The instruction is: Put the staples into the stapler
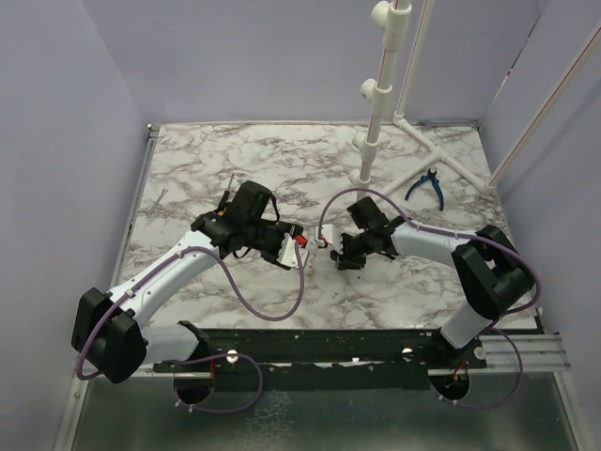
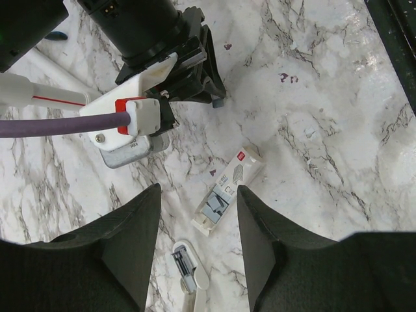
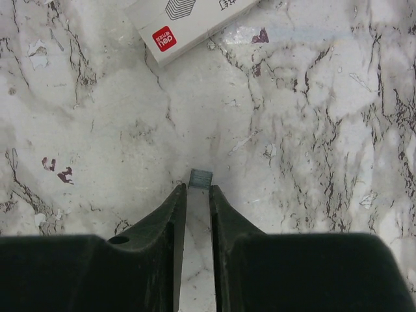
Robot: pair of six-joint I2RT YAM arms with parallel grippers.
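In the right wrist view a small grey staple strip (image 3: 201,179) lies on the marble table right at the tips of my right gripper, which is part open with a narrow gap. A white staple box lies beyond it; in the left wrist view its whole length (image 2: 237,175) shows. Below that box in the left wrist view lies the white stapler (image 2: 199,283), its staple channel exposed. My left gripper hangs above them, open, with nothing seen between its fingers. The right arm (image 1: 394,235) reaches in from the right in the top view.
White pipe frames (image 1: 441,155) stand at the back right, with blue pliers (image 1: 437,190) lying among them. Thin tools (image 1: 160,197) lie at the left. The marble front and back-left areas are mostly clear.
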